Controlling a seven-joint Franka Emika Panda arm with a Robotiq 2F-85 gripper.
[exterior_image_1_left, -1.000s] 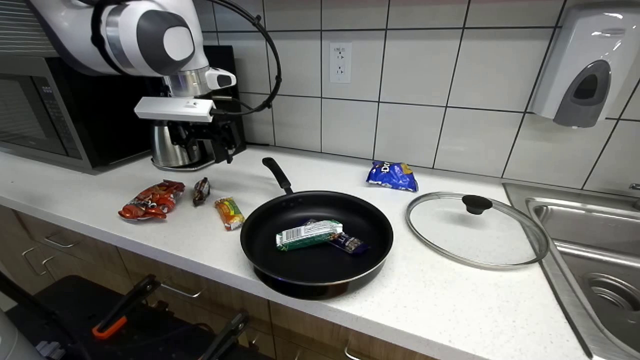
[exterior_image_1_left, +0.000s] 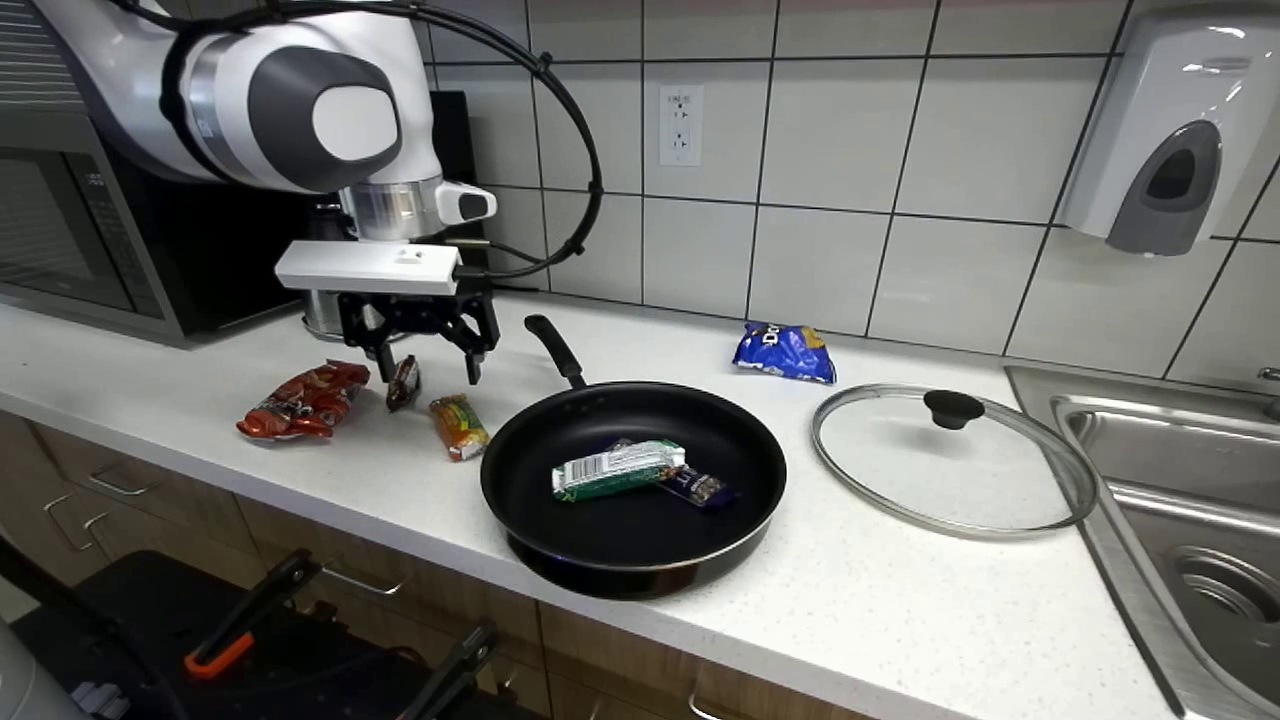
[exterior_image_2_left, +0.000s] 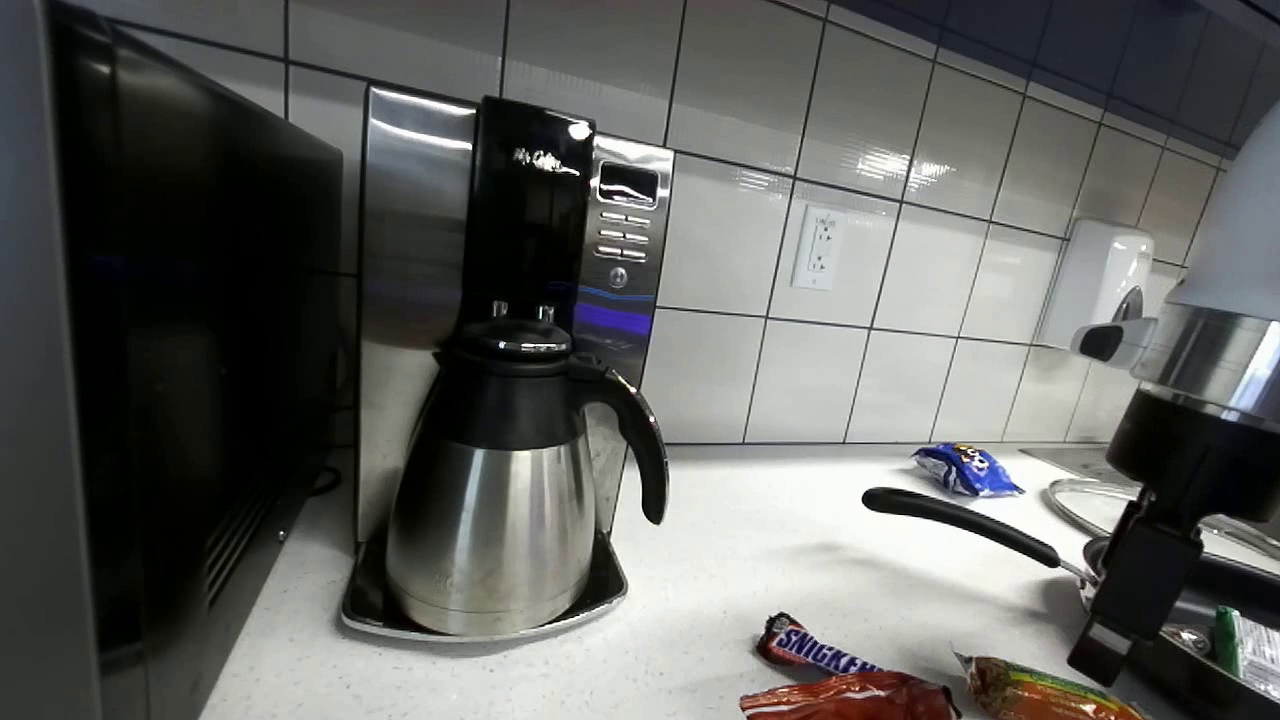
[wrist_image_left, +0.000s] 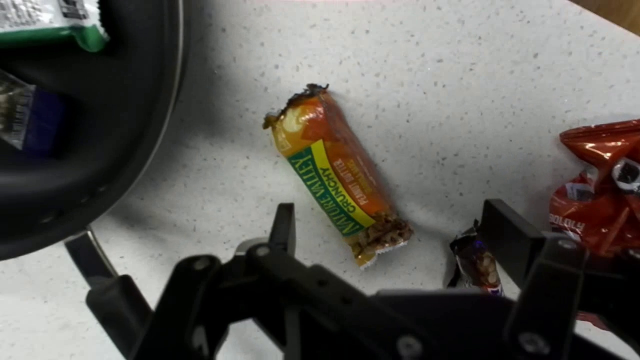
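My gripper (exterior_image_1_left: 429, 370) stands open above the counter, with nothing between its fingers. In the wrist view, an orange and green Nature Valley bar (wrist_image_left: 336, 180) lies on the counter ahead of the gap between the fingertips. Close by the right fingertip is a small Snickers bar (wrist_image_left: 480, 264), partly hidden by that finger. A red chip bag (exterior_image_1_left: 306, 402) rests farther left in exterior view 1. The black frying pan (exterior_image_1_left: 516, 528) holds a green and white bar (exterior_image_1_left: 618, 469) and a dark blue bar (exterior_image_1_left: 698, 486).
Beyond the pan lies a blue Doritos bag (exterior_image_1_left: 785, 352) near the wall. A glass lid (exterior_image_1_left: 888, 462) sits between pan and sink (exterior_image_1_left: 1152, 480). The pan handle (exterior_image_1_left: 554, 348) points toward the wall. A coffee maker with a steel carafe (exterior_image_2_left: 498, 528) stands by the microwave (exterior_image_1_left: 72, 228).
My arm has come lower and slightly to the right, bringing the gripper from in front of the carafe down toward the wrapped bars. The objects on the counter have not moved.
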